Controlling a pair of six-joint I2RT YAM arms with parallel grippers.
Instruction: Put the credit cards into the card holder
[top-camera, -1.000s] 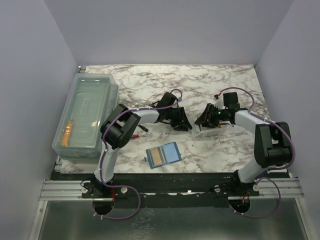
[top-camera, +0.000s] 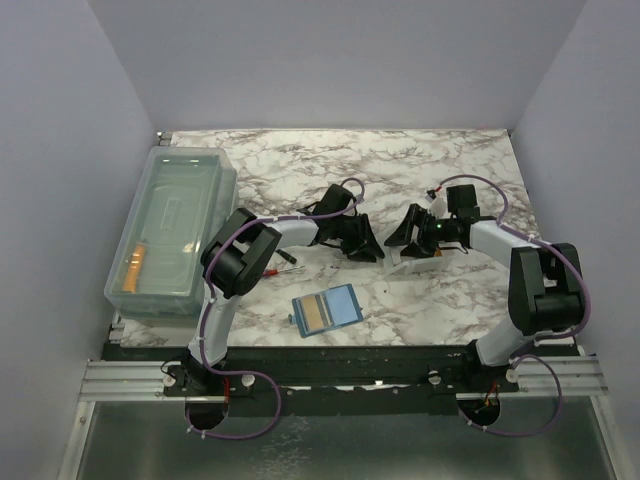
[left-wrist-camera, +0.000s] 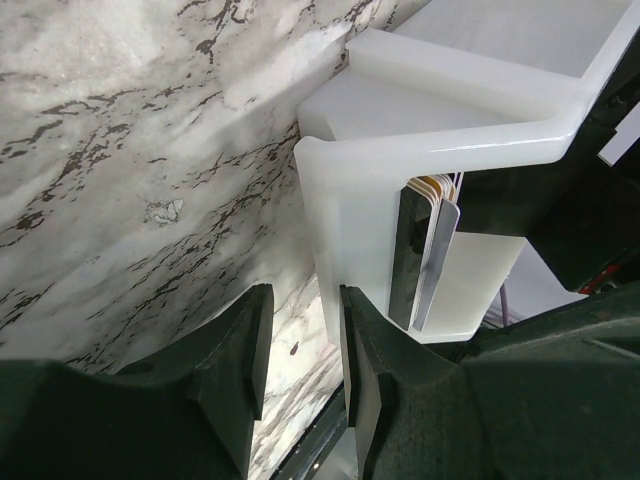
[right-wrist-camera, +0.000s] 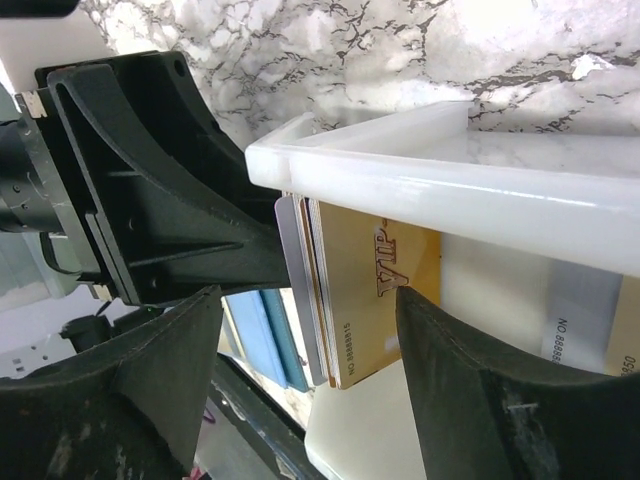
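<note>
A white card holder stands on the marble, with a stack of cards in its end slot (right-wrist-camera: 350, 290), gold-faced in the right wrist view. My left gripper has its fingertips apart at the holder's white end, the right finger close against it, nothing seen clamped. My right gripper is open over the holder, fingertips either side of the card stack. More cards (right-wrist-camera: 585, 320) show farther along the holder.
A flat blue card case lies at the front middle. A large grey-green bin (top-camera: 170, 230) fills the left side, with small tools beside it. The back of the table is clear.
My right gripper has shifted slightly at the holder over the last second. The left arm looks unchanged in the top view.
</note>
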